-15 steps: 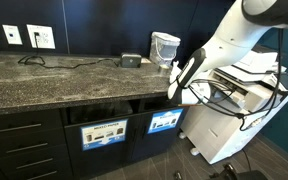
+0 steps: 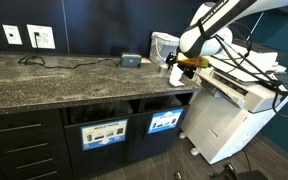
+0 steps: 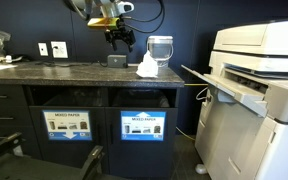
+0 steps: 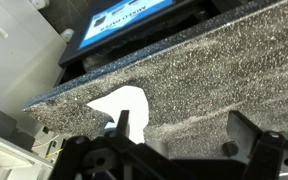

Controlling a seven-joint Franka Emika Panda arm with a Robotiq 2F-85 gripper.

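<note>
A crumpled white paper (image 3: 147, 66) stands on the dark speckled counter (image 3: 79, 72), close to the front edge near its right end. In the wrist view the white paper (image 4: 124, 106) lies below and between the spread fingers, nearer the left one. My gripper (image 3: 121, 42) is open above the counter, apart from the paper and to its left in exterior view 2. Nothing is held between its fingers. From exterior view 1, the arm partly overlaps the paper (image 2: 177, 77).
Behind the paper sits a white bucket (image 3: 159, 49); a small grey box (image 3: 117, 61) is farther left. Two open-topped bins labelled mixed paper (image 3: 68, 124) are under the counter. A large white printer (image 3: 246, 105) stands to the right. The counter's left part is mostly clear.
The arm has risen from low at the counter's front edge to above the counter. White paper now shows on the counter beside the gripper in exterior view 1.
</note>
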